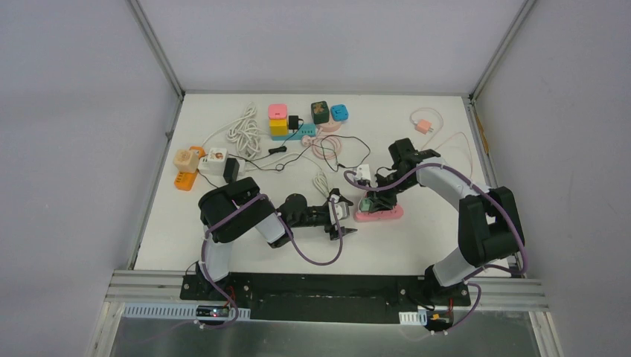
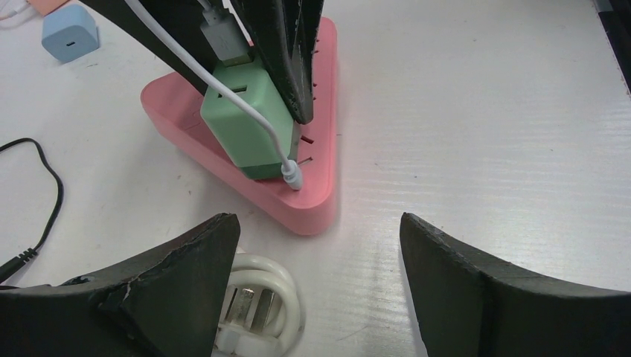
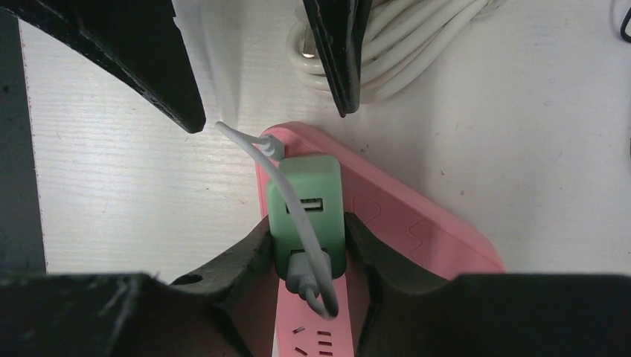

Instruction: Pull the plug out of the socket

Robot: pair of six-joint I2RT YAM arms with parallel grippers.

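A pink power strip (image 1: 388,213) lies right of centre on the table. On it sits a green cube charger (image 2: 245,119) (image 3: 305,178) with a white cable plugged into it. My right gripper is shut on the green charger from either side. My left gripper stands open just left of the strip, nothing between its fingers, facing the charger; a coiled white cable (image 2: 260,297) lies below it.
Other strips, chargers and tangled cables crowd the back and left, including an orange strip (image 1: 184,181) and a teal strip (image 1: 305,130). A small pink charger (image 1: 423,126) lies at the back right. The front middle is clear.
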